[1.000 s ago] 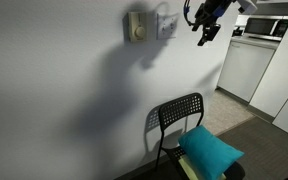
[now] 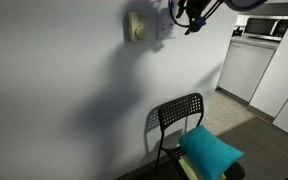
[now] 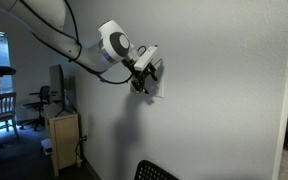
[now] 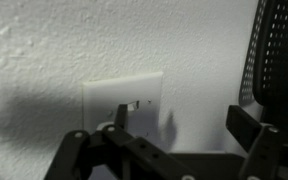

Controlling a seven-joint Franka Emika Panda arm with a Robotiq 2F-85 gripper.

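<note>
A white switch plate with a small toggle is on the wall, left of the middle in the wrist view; its lower part is hidden by a dark finger. My gripper is open, its two fingers wide apart and nothing between them. In exterior view 1 the same plate is near the top, with the gripper just to its right. From exterior view 2 the gripper is close to the wall in front of the plate. Whether it touches the wall, I cannot tell.
A beige wall device is mounted left of the plate. Below stands a black chair with a teal cushion. A counter with white cabinets lies to the far right. Bare wall stretches left.
My gripper has moved left and upward in exterior view 1, coming nearer to the switch plate. The chair, cushion and wall fixtures have stayed put.
</note>
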